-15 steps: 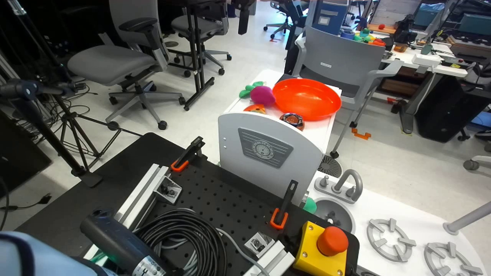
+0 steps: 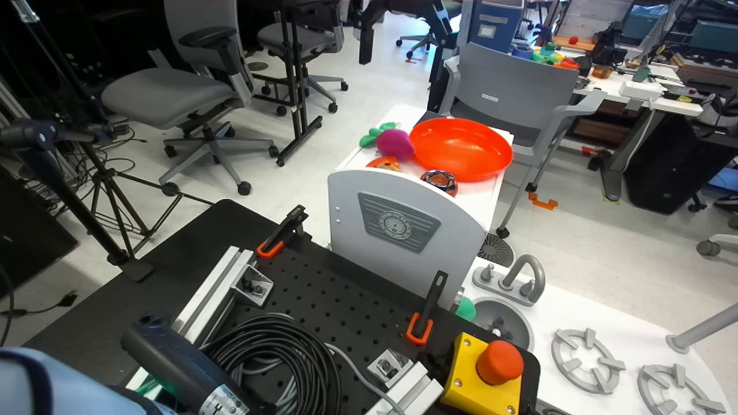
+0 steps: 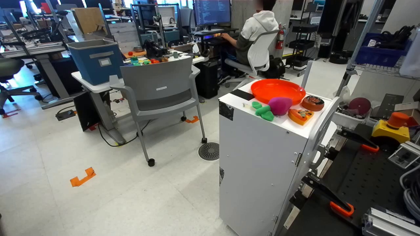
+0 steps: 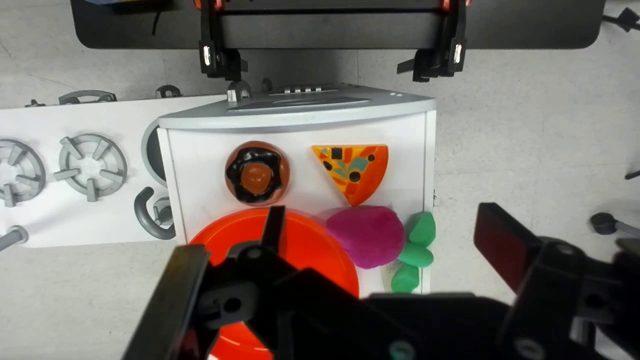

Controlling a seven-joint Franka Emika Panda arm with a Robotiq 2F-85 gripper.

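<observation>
On the white top of a toy kitchen lie a red plate (image 4: pixel 306 240), a purple beet-like toy (image 4: pixel 367 235) with green leaves (image 4: pixel 415 257), a pizza slice (image 4: pixel 355 171) and a chocolate-iced donut (image 4: pixel 257 174). The beet touches or slightly overlaps the plate's edge in the wrist view. My gripper stands open above this top, its fingers wide apart and empty. One side of it hides much of the plate. In exterior view 1 the gripper (image 2: pixel 405 34) shows at the top edge, well above the toys.
The grey back panel (image 2: pixel 398 225) rises beside the toys. A faucet (image 2: pixel 522 273), sink and burners lie on the lower white counter. A black bench carries clamps, coiled cable and a yellow-and-red stop button (image 2: pixel 494 366). A grey chair (image 3: pixel 161 86) stands behind the kitchen.
My gripper is a little lower in exterior view 1 than a second ago, with more of it visible. The toys and plate have not moved.
</observation>
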